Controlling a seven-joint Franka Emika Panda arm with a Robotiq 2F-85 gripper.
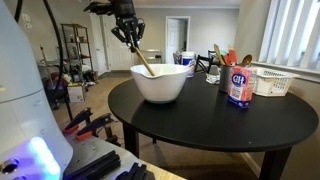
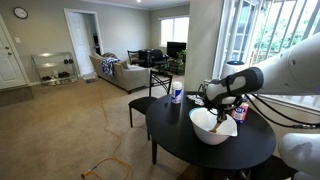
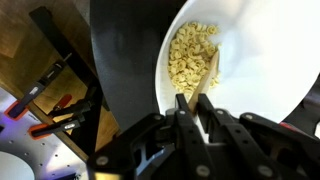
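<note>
A light wooden utensil slants down into a large white bowl near the table's left edge. My gripper is shut on its upper part, above the bowl's left side. In the wrist view the utensil runs from between my fingertips toward pale, pasta-like pieces gathered along one side of the bowl; the rest of the bottom is bare. Its lower end reaches those pieces, though whether it touches them is unclear. Exterior view 2 shows the bowl under the arm.
On the black round table stand a red and blue box, a holder with utensils, a white basket and a white and blue tub. Open tabletop lies right of the bowl. Wires hang round the arm.
</note>
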